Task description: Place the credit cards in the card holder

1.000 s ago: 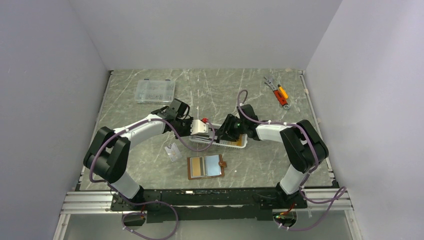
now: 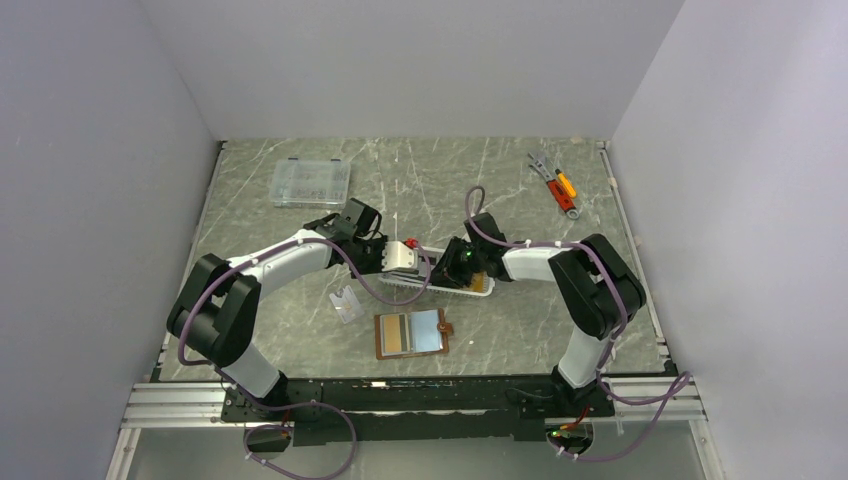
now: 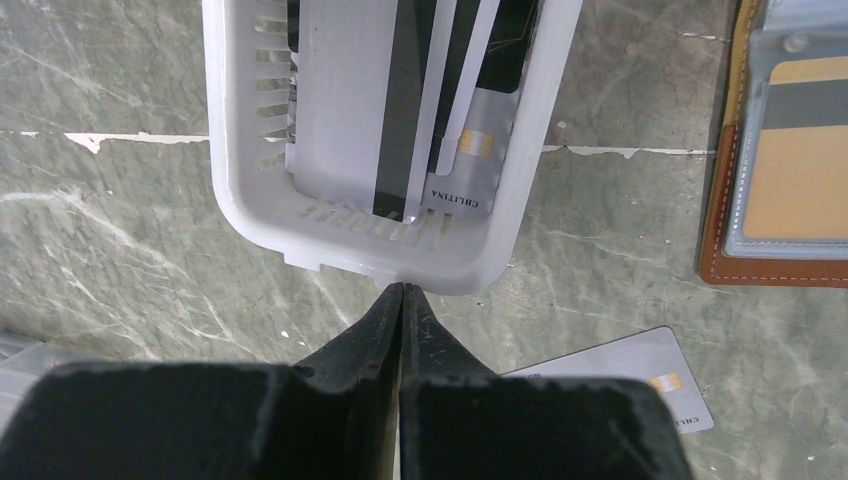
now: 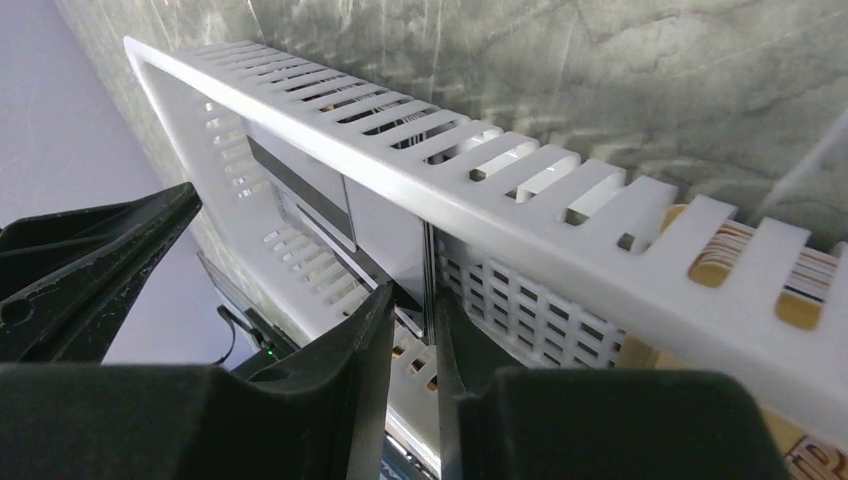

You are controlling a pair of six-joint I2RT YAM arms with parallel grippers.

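The white basket holds several cards; a card (image 4: 388, 235) stands near its long wall in the right wrist view. My right gripper reaches into the basket at that card, its fingertips close together; whether they grip it is unclear. My left gripper is shut just outside the basket's end; what lies between its fingers is hard to see. A loose card (image 3: 625, 360) lies on the table below it. The brown card holder (image 2: 410, 335) lies open at the front, with cards or sleeves visible.
A clear plastic case (image 2: 310, 180) sits at the back left. Pliers (image 2: 555, 188) and a yellow-handled tool (image 2: 565, 183) lie at the back right. The table is free at front right and left.
My right arm has shifted slightly left, deeper over the basket. The left arm is practically unchanged.
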